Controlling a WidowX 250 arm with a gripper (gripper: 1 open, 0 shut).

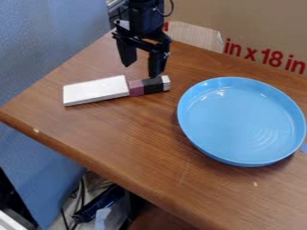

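My black gripper [142, 56] hangs over the back of the wooden table, its two fingers spread apart with nothing between them. Below it lies a long, flat eraser-like block [96, 91], white along most of its length, with a maroon band and a black end [157, 84] toward the right. A round blue plate [240, 121] sits on the right half of the table.
The front left of the wooden tabletop [132, 144] is clear. A cardboard box [252, 27] with red lettering stands behind the table. Blue fabric [36, 54] hangs to the left, with cables and dark items below.
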